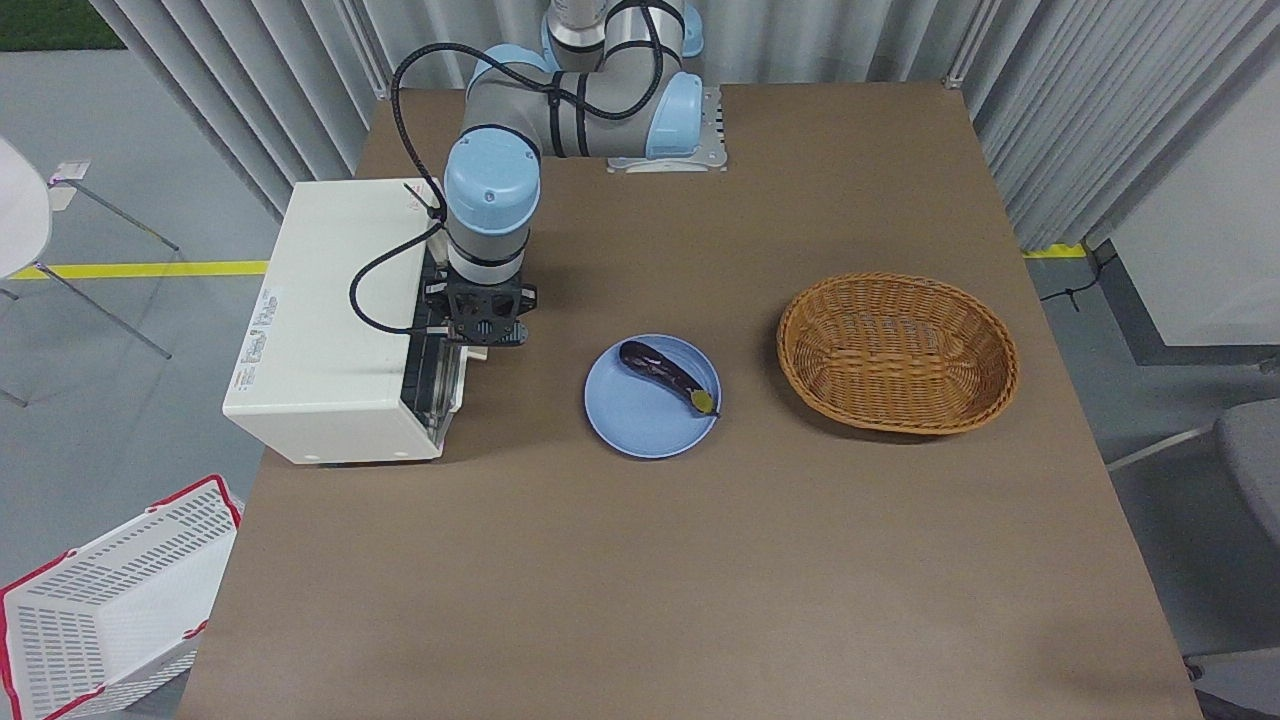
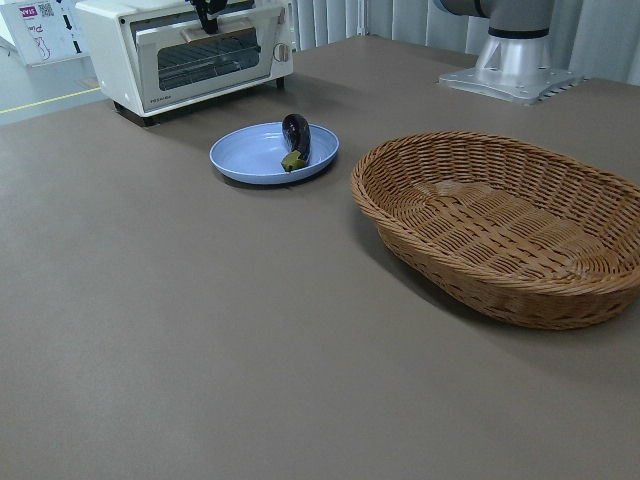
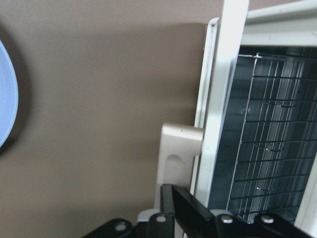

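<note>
My gripper is at the front of the white toaster oven (image 1: 324, 336), its black fingers low at the light door handle (image 3: 178, 153). Whether the fingers hold it is unclear. In the wrist view a wire rack shows inside past the top of the door, which looks slightly tilted out. A dark eggplant (image 1: 660, 372) with a green cap lies on the blue plate (image 1: 636, 427), to the right of the oven in the front view. An oval wicker basket (image 1: 896, 354) stands empty further right.
The brown table (image 1: 720, 576) is clear across the front. The robot's base plate (image 2: 500, 84) sits at the back. A white and red crate (image 1: 114, 600) is on the floor at lower left, off the table.
</note>
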